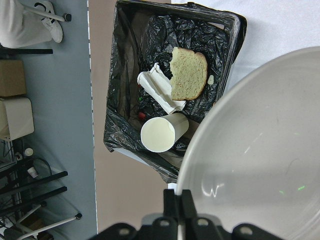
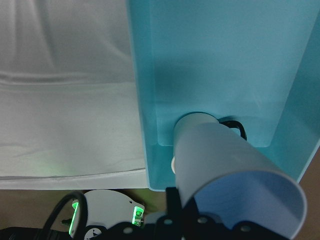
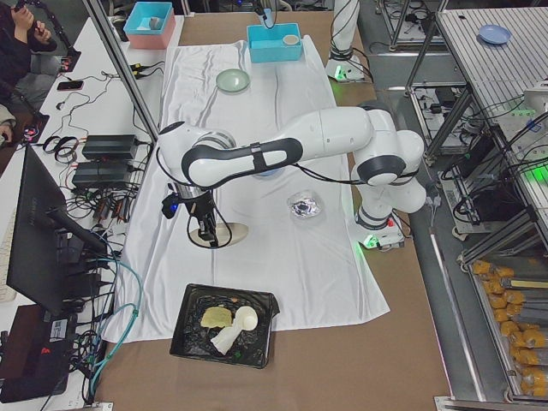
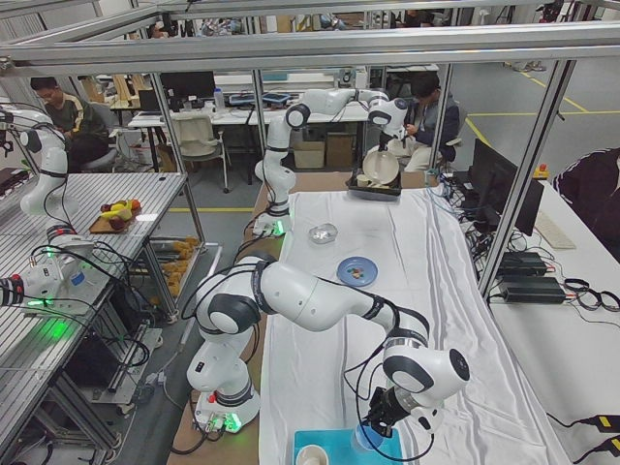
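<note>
My left gripper is shut on the rim of a cream plate (image 1: pixel 250 150), held near the black-lined bin (image 1: pixel 125 100). Inside the bin lie a bread slice (image 1: pixel 187 75), a paper cup (image 1: pixel 157 132) and a crumpled white wrapper (image 1: pixel 157 87). My right gripper is shut on a pale cup (image 2: pixel 230 155), held over the blue box (image 2: pixel 225 60); something white with a dark handle sits under it, mostly hidden.
A blue plate (image 4: pixel 356 271), a clear crumpled item (image 3: pixel 304 204) and a green plate (image 3: pixel 232 80) rest on the white cloth (image 3: pixel 317 265). A monitor and cables line the side table.
</note>
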